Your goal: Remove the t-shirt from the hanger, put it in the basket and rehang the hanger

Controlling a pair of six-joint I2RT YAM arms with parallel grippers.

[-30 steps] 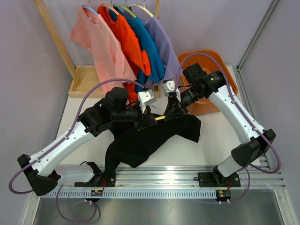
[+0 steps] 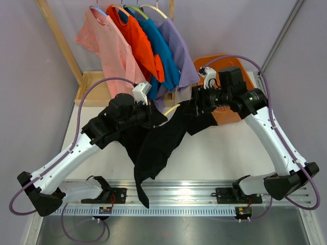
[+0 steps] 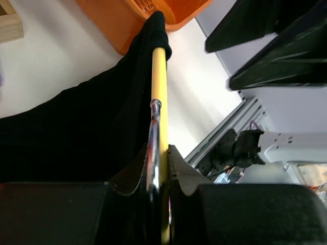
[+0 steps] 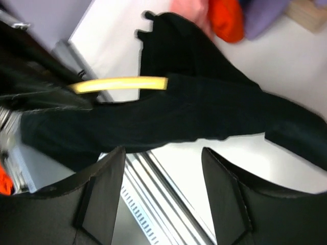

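Observation:
The black t-shirt [image 2: 156, 148] hangs in loose folds over the white table. Out of it comes one arm of the yellow hanger [image 2: 172, 109]; the far end is covered by black cloth [image 3: 158, 33] in the left wrist view. My left gripper is closed around the hanger beside its metal hook [image 3: 154, 130]. My right gripper is open, its fingers [image 4: 115, 166] apart and nothing seen between them. The shirt's cloth [image 4: 214, 104] stretches just beyond those fingertips. From above, the right gripper [image 2: 191, 104] overlaps the cloth at the hanger's far end.
Pink [image 2: 110, 46], red-orange, blue and purple shirts hang on a wooden rack [image 2: 64, 43] at the back. An orange basket [image 2: 227, 118] stands behind the right arm. The two grippers are close together. White table [image 2: 225, 158] is bare at the right.
My right gripper drew back up and right from the hanger. The shirt's lower part swung rightward and its right part bunched up.

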